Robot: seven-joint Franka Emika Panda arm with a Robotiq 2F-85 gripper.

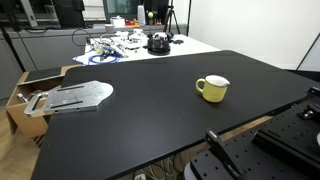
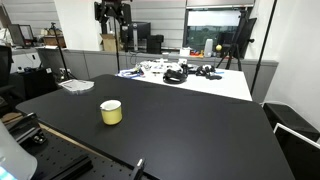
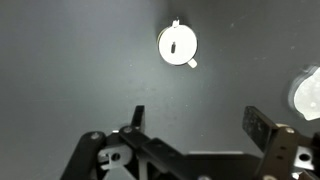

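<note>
A yellow mug (image 1: pixel 213 90) stands upright on the black table, its handle facing left in exterior view 1. Exterior view 2 has the same mug (image 2: pixel 111 114) near the table's front edge. Seen from above in the wrist view, the white-lined mug (image 3: pixel 178 57) has a small dark item or mark inside; which of these, I cannot tell. My gripper is open, with bare table showing between its wide-spread fingers. It hangs high above the tabletop in exterior view 2, the gripper (image 2: pixel 113 14) well clear of the mug.
A flat, pale metallic plate or rack (image 1: pixel 69 97) lies at the table's left side in exterior view 1. Cables and clutter (image 1: pixel 120 45) sit beyond the far edge. Much of the black table (image 2: pixel 200 125) is bare. A rounded white object (image 3: pixel 309 97) shows at the wrist view's right edge.
</note>
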